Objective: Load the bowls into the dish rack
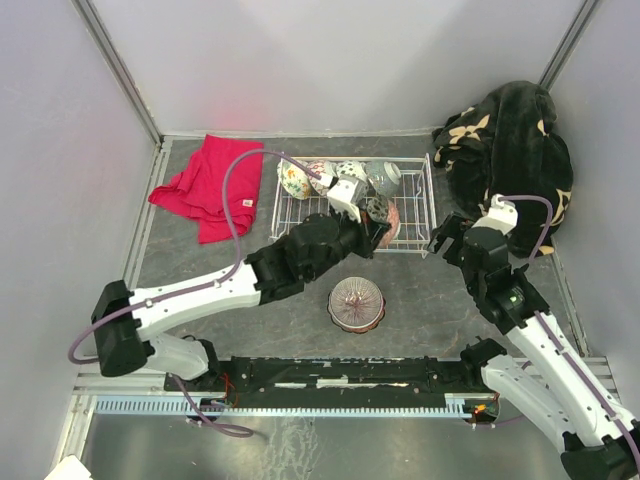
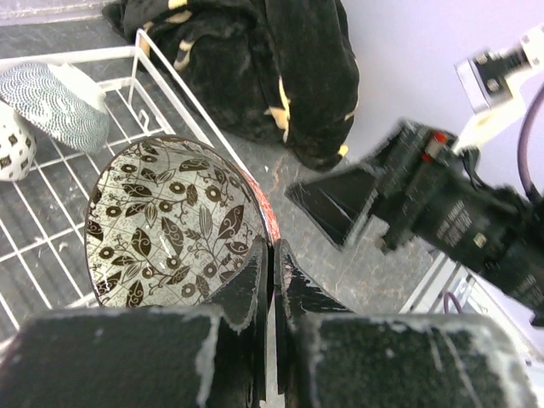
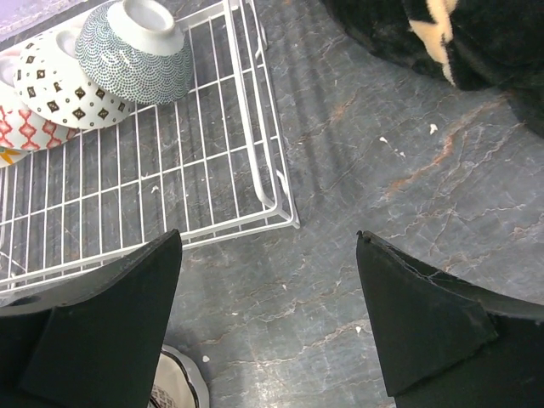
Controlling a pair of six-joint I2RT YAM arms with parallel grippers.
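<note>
My left gripper (image 1: 376,240) is shut on the rim of a patterned bowl (image 2: 174,225), whose inside shows brown leaves and flowers in the left wrist view. This bowl hangs tilted over the front right part of the white wire dish rack (image 1: 427,215). Along the rack's back row lean several bowls, among them a grey-blue one (image 3: 140,64) at the right end and a white one with dark diamonds (image 3: 64,85). In front of the rack, on the table, sits a ribbed pinkish bowl (image 1: 356,303). My right gripper (image 1: 447,238) stands open and empty, just right of the rack.
A red cloth (image 1: 215,185) lies left of the rack. A dark fleece blanket (image 1: 510,150) with tan flowers is heaped at the back right. The table (image 1: 430,310) is bare around the ribbed bowl.
</note>
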